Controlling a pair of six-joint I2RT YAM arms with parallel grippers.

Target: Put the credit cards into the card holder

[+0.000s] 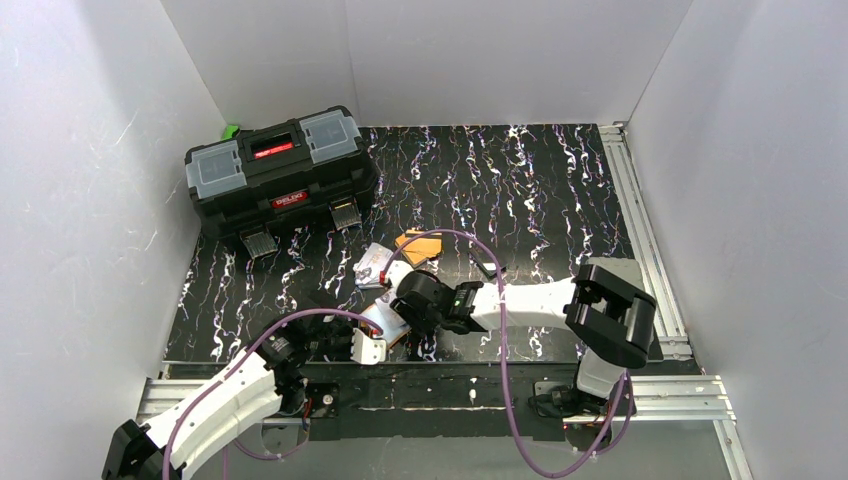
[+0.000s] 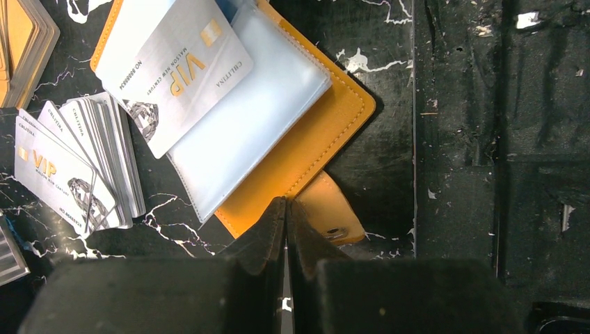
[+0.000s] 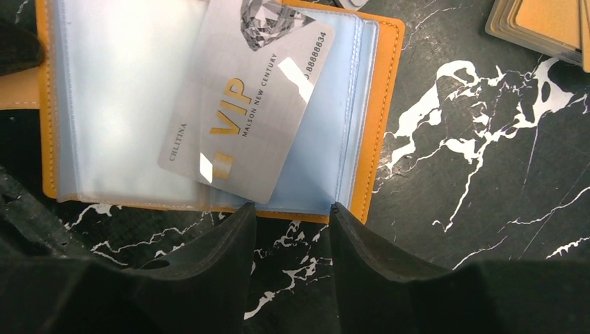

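Observation:
The orange card holder (image 3: pixel 384 118) lies open on the table, its clear sleeves facing up. One silver VIP card (image 3: pixel 229 125) rests aslant over the sleeves; how far it is inside one I cannot tell. At the holder's strap end, my left gripper is shut with its tips against the orange edge, nothing visible between them. My right gripper stands open at the holder's adjoining long edge, near the end away from the strap, with bare space between its fingers. A fanned stack of silver VIP cards (image 2: pixel 76 163) and a pile of orange cards (image 3: pixel 539 28) lie beside the holder.
A black toolbox (image 1: pixel 285 175) occupies the back left. A small dark object (image 1: pixel 487 263) lies right of the orange cards. Bare marble table (image 1: pixel 500 180) stretches across the back and right.

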